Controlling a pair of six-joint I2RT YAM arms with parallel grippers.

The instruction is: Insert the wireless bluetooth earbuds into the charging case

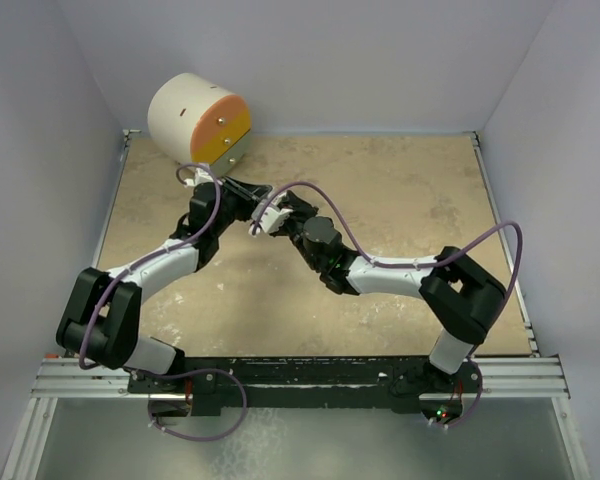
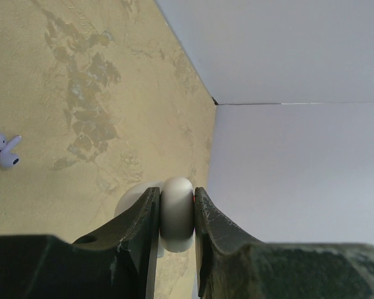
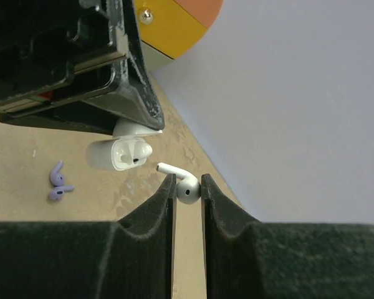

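Note:
Both grippers meet near mid-table in the top view. My left gripper [image 1: 260, 192] is shut on the white charging case [image 3: 121, 154], whose open, hollow side faces my right gripper in the right wrist view. My right gripper is shut on a white earbud [image 3: 188, 190], held just to the right of the case and apart from it, stem pointing toward it. In the left wrist view the white rounded charging case [image 2: 177, 212] fills the left fingertips. Two lilac earbuds [image 2: 9, 159] lie on the tabletop.
A white drum-shaped cabinet [image 1: 180, 110] with orange, yellow and green drawers stands at the back left. Grey walls enclose the table [image 1: 410, 180]. The right half of the table is largely clear.

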